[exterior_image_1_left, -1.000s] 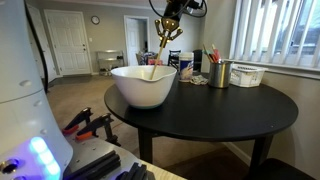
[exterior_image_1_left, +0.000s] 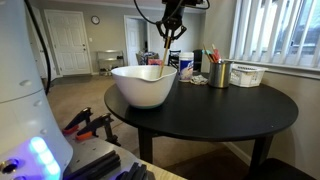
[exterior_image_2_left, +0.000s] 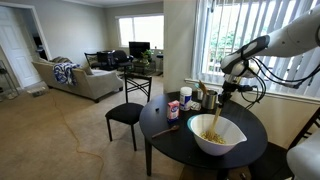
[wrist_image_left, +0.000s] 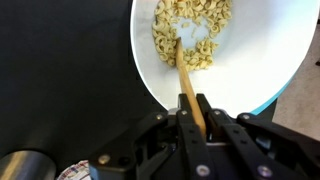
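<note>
A large white bowl (exterior_image_1_left: 143, 88) stands at the near edge of the black round table. Small pale pasta pieces (wrist_image_left: 193, 28) lie in its bottom, showing in the wrist view. My gripper is above the bowl's rim, shut on a long wooden stick-like utensil (wrist_image_left: 186, 80). Its lower end reaches down among the pasta; its exact shape there is hard to make out. From the side, the gripper (exterior_image_1_left: 169, 36) sits well above the bowl with the utensil (exterior_image_1_left: 164, 58) slanting slightly.
On the table (exterior_image_1_left: 230, 112) are a metal canister (exterior_image_1_left: 219, 74) with utensils, a white-lidded container (exterior_image_1_left: 186, 66), a white box (exterior_image_1_left: 247, 75), a pink package (exterior_image_2_left: 173, 110) and a dark reddish spoon (exterior_image_2_left: 168, 130). Bare tabletop lies right of the bowl in exterior view 1.
The utensil's lower part has swung a little to the right inside the bowl, and the gripper has shifted slightly. The bowl has stayed in place.
</note>
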